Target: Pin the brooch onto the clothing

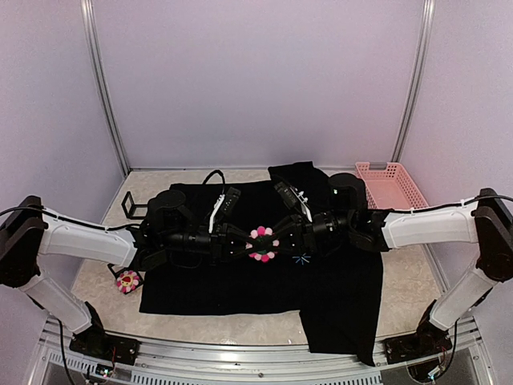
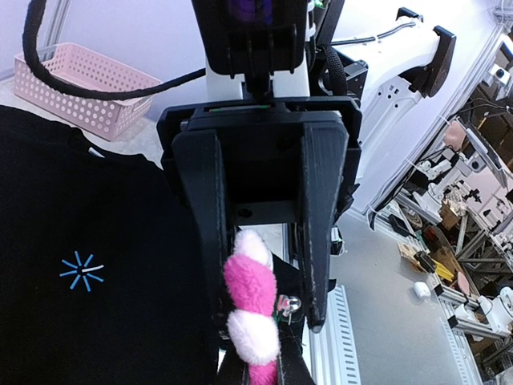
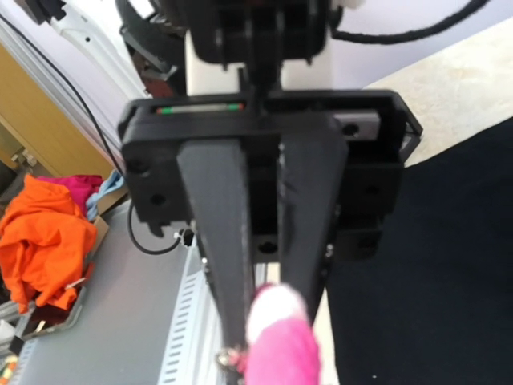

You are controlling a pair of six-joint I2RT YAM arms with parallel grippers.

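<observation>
A pink and white flower brooch is over the black clothing, between the tips of my two grippers. My left gripper is shut on the brooch. In the left wrist view the brooch is seen edge-on, a small shiny metal part of its back beside it. My right gripper meets the brooch from the other side. Its fingers have a narrow gap between them. The petals cover the gap between its tips, and a metal fitting shows beside one tip.
On the clothing a blue burst-shaped mark lies just right of the brooch. A second flower brooch sits at the left side, near a black bracket. At the back right stands a pink basket. The front cloth is clear.
</observation>
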